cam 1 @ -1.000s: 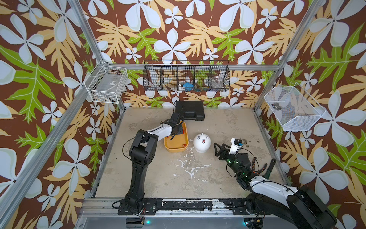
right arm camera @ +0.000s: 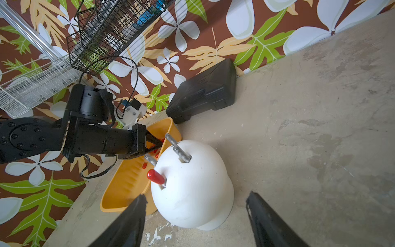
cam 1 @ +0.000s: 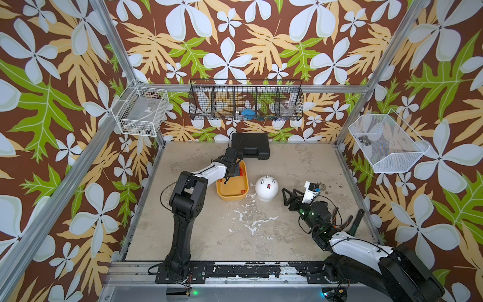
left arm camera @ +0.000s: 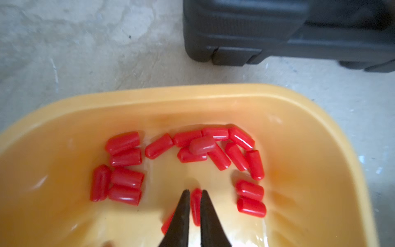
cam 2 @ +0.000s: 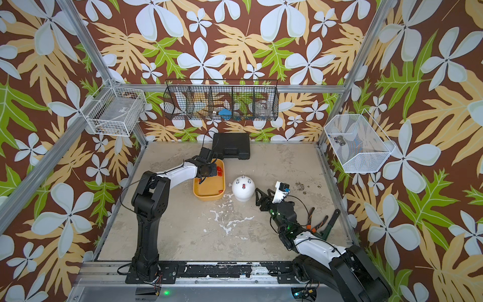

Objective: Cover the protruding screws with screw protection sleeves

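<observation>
A white dome [right arm camera: 193,193] stands right of the orange tray [cam 1: 231,196]; in the right wrist view several screws [right arm camera: 181,153] protrude from it, one capped by a red sleeve [right arm camera: 156,177]. In the left wrist view several red sleeves [left arm camera: 125,177] lie in the tray. My left gripper is down in the tray, fingers close together, beside two sleeves at the bottom centre; whether it grips one I cannot tell. My right gripper stands open, with the dome seen beyond its fingers.
A black case [cam 1: 250,143] lies behind the tray. Wire baskets [cam 1: 246,100] hang on the frame above. Some tools [cam 2: 329,226] lie at the right beside the right arm. The front middle of the table is clear.
My left arm has shifted very slightly over the tray. The right arm and the dome have not moved.
</observation>
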